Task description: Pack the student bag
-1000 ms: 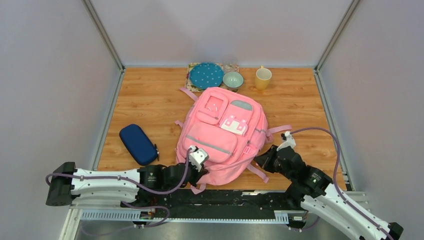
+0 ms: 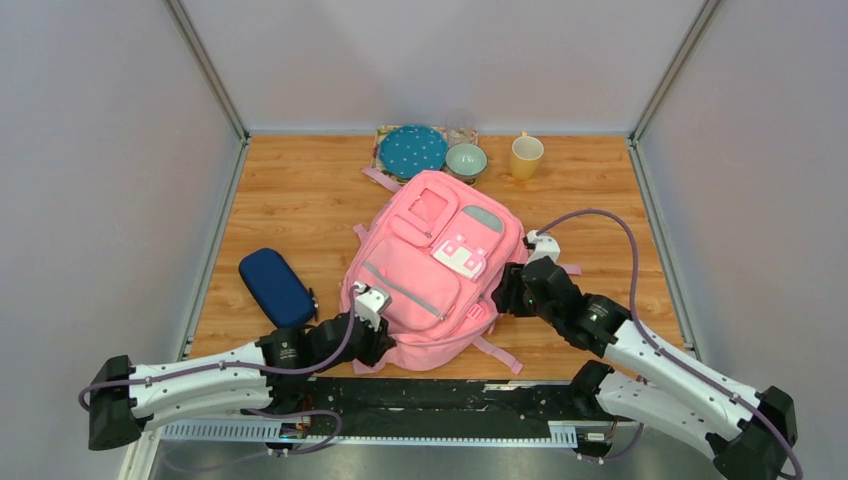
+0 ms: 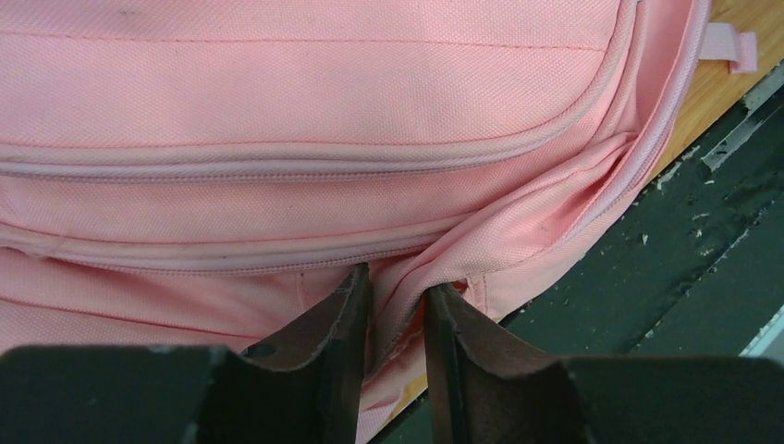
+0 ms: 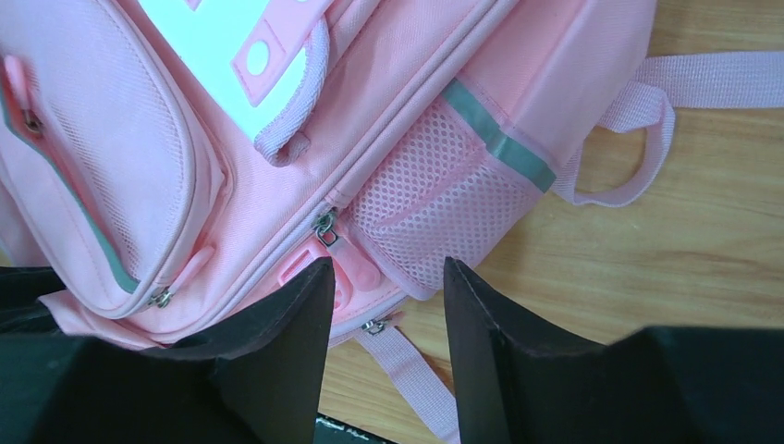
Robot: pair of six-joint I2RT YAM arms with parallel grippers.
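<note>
The pink backpack (image 2: 420, 280) lies front-up in the middle of the table. My left gripper is at its lower left, fingers part open around a fold of pink fabric beside a zipper; whether it grips the fold is unclear. My right gripper is over the bag's right side, open above a zipper pull (image 4: 356, 264) and mesh side pocket (image 4: 434, 194), nothing visible held. The navy case (image 2: 275, 287) lies at the left of the table.
Behind the bag are a blue dotted plate (image 2: 412, 150), a green bowl (image 2: 466, 160), a glass (image 2: 460, 122) and a yellow mug (image 2: 527, 158). Bare table shows left and right; the dark front edge is just below the bag.
Both arms have moved: the left gripper leftward, the right up and leftward over the bag. The backpack has shifted slightly left.
</note>
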